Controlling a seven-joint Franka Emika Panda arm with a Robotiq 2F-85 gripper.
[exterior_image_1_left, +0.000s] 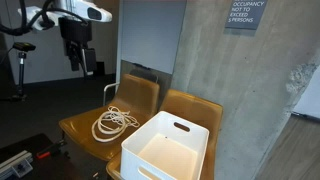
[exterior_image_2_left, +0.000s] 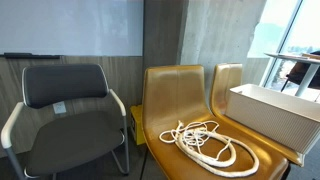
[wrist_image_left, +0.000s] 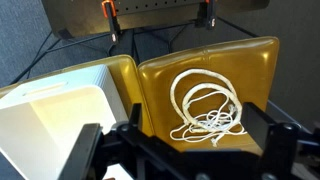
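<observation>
A coiled white rope (exterior_image_1_left: 114, 122) lies on the seat of a tan leather chair (exterior_image_1_left: 136, 95). Beside it, a white bin (exterior_image_1_left: 188, 128) rests on a second tan chair, and the part of its inside that shows looks empty. From above, the wrist view has the rope (wrist_image_left: 212, 108) right of centre and the bin (wrist_image_left: 62, 122) at left. My gripper is open at the bottom of that view, fingers apart, with nothing held. In exterior view 1 the gripper (exterior_image_1_left: 88, 68) hangs in the air, well above the rope's chair.
A grey chair with white arms (exterior_image_2_left: 72, 120) stands left of the tan chairs in exterior view 2. Chair backs (exterior_image_2_left: 180, 92) rise near the rope and bin. A concrete wall (exterior_image_1_left: 240, 80) closes off the rear. Open air separates my gripper from the seats.
</observation>
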